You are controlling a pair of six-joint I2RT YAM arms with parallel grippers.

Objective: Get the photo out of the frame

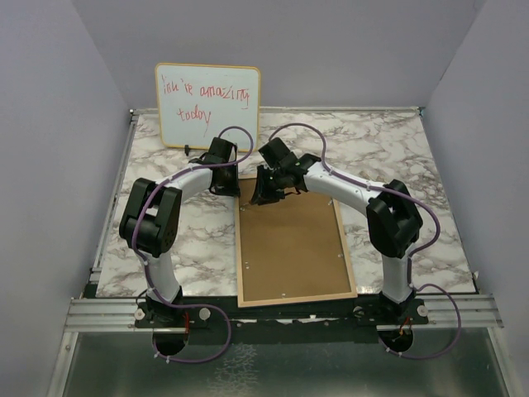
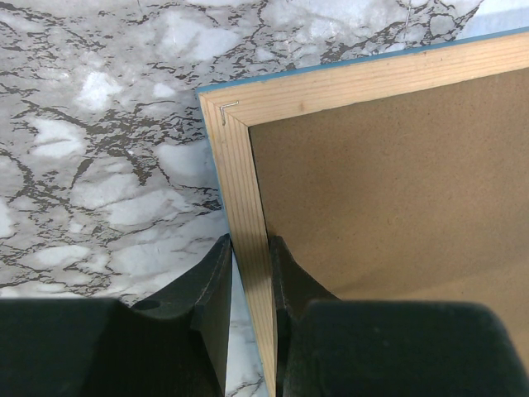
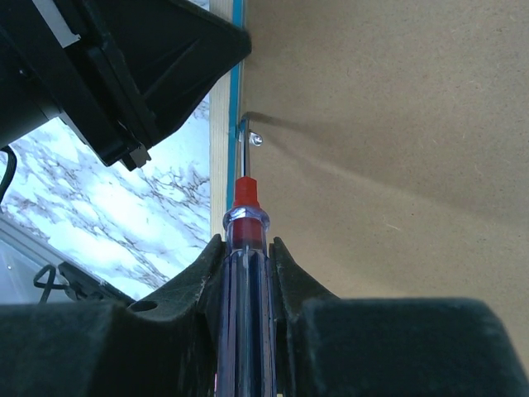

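Note:
The photo frame [image 1: 240, 248] lies back side up, a pale wood border around a brown backing board [image 1: 289, 244]. On its left border near the far corner, my left gripper is shut, a finger on each side of the wood [image 2: 244, 190]. My right gripper is shut on a screwdriver [image 3: 245, 289] with a clear handle and red collar. Its thin shaft reaches the seam between board and blue-edged border, with the tip beside a small metal fastener [image 3: 255, 139]. Whether tip and fastener touch, I cannot tell. The photo is hidden.
More small fasteners sit along the board's edges, such as one fastener [image 1: 283, 295] at the near side. A whiteboard [image 1: 207, 107] with red writing stands at the back left. Marble table [image 1: 397, 157] is clear on the right. My two grippers are close together.

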